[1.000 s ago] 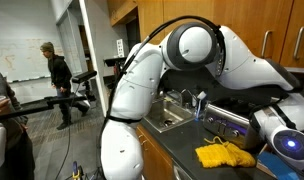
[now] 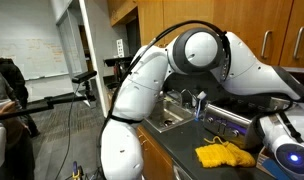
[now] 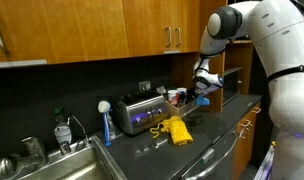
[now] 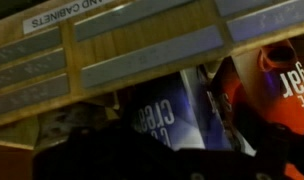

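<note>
My gripper is open in the wrist view, its dark, blurred fingers [image 4: 257, 132] reaching over a wooden holder. Between them is a dark blue packet [image 4: 174, 115] with white "Crea..." lettering. An orange-red packet [image 4: 289, 88], lettered as sugar, lies beside the right finger. I cannot tell whether either finger touches a packet. In exterior view 2, the white wrist of my arm [image 3: 206, 76] is at the far end of the counter; the fingertips are too small to make out there. Exterior view 1 shows the wrist [image 2: 294, 156] low at the right edge.
A wooden edge with grey label strips [image 4: 152, 58] borders the packets. A yellow cloth [image 3: 176, 130] lies on the dark counter [image 3: 142, 153], near a toaster [image 3: 140, 112]. The sink [image 2: 167, 117] is further along. Cabinets [image 3: 102, 30] hang above.
In exterior view 1 my arm's wrist has moved downward at the right edge. A person in the background has walked left, mostly out of view. The yellow cloth has stayed put.
</note>
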